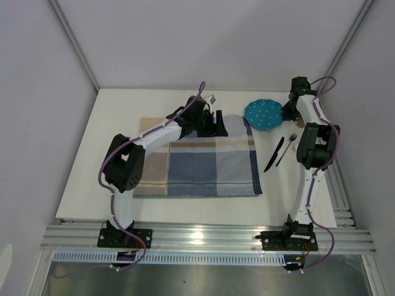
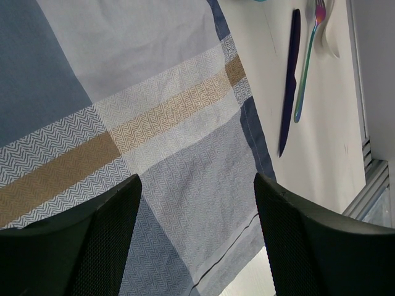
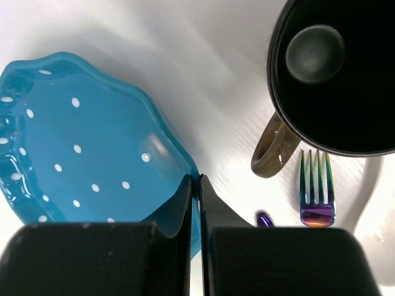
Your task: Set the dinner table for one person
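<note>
My right gripper is shut on the rim of the blue polka-dot plate (image 1: 262,114), whose body fills the left of the right wrist view. Beside it a dark mug (image 3: 330,86) with a brown handle stands right of the plate. A knife (image 1: 274,154), a fork (image 1: 287,148) and a white spoon (image 2: 330,37) lie below the plate, right of the checked placemat (image 1: 203,172). My left gripper hangs open over the placemat with nothing between its fingers.
The white table (image 1: 99,154) is bare left of the placemat and along its front edge. Metal rails and grey walls bound the table.
</note>
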